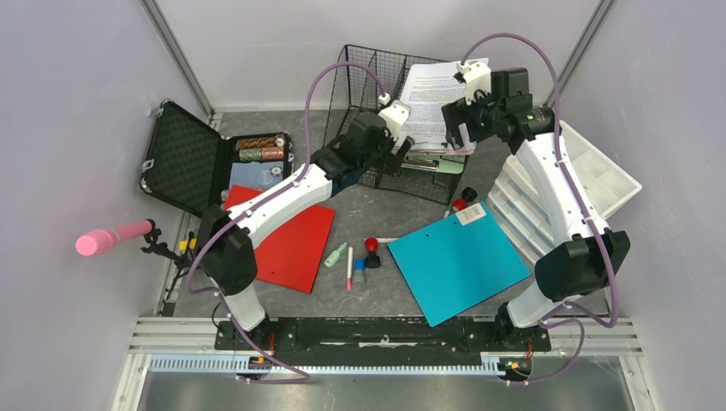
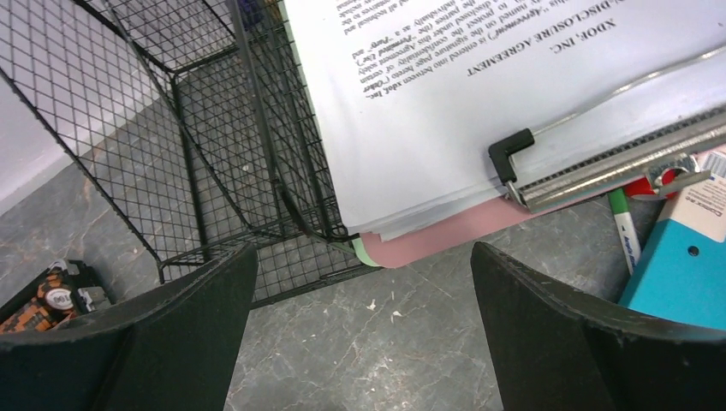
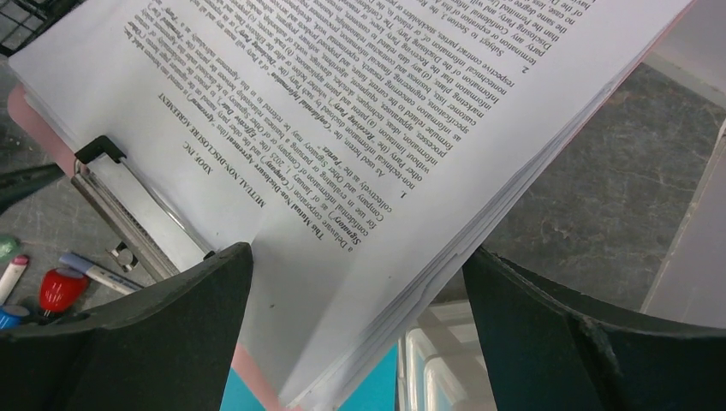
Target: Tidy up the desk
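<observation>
Sheets of printed paper [image 1: 428, 96] on a pinkish binder with a metal clip [image 2: 616, 167] lean in the right part of the black wire rack [image 1: 347, 94]. My left gripper is open just in front of the rack, nothing between its fingers. The right gripper also stands open; a lower corner of the papers [image 3: 342, 128] shows between its fingers, though no grip on it is seen. A blue binder [image 1: 461, 265] and a red binder [image 1: 295, 248] lie flat on the desk.
At the left sits an open black case [image 1: 184, 158] holding rolls. A white drawer unit [image 1: 591, 167] stands at the right. Markers [image 1: 349, 267], a small green bottle [image 1: 336, 255] and a red-topped item [image 1: 371, 248] lie between the binders.
</observation>
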